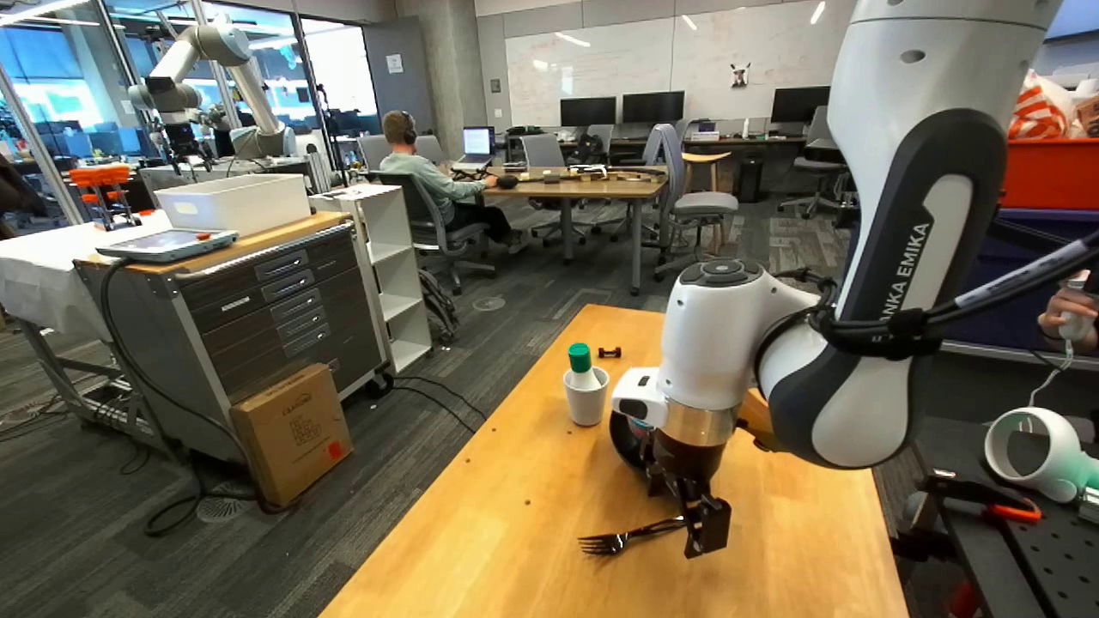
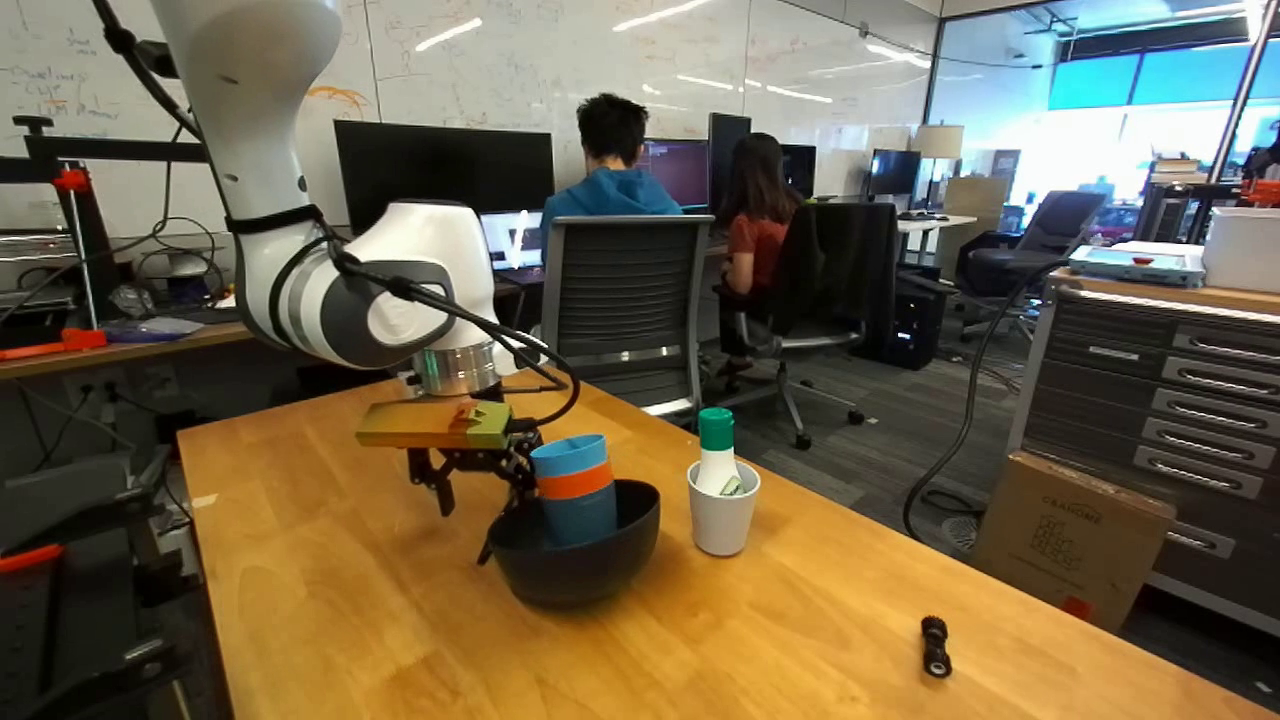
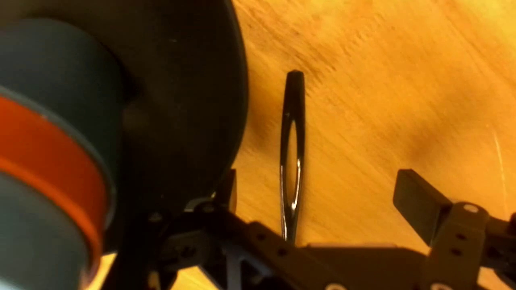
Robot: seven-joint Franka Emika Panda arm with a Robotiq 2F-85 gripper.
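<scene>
A black fork (image 1: 616, 542) lies flat on the wooden table, tines toward the left in exterior view 1. In the wrist view its slotted handle (image 3: 299, 125) runs up the middle. My gripper is open, one finger on each side of the handle and neither touching it. The left finger (image 3: 232, 193) sits close against the rim of a black bowl (image 3: 193, 96). In that bowl stands a stack of blue cups with an orange band (image 2: 576, 490). Exterior view 2 shows just the end of the fork's handle, at the left of the bowl.
A white cup (image 2: 722, 518) holding a green-capped bottle (image 2: 716, 432) stands beside the bowl. Farther off on the table lies a small black dumbbell-shaped object (image 2: 935, 646). Bare table (image 1: 484, 536) surrounds the fork's tines.
</scene>
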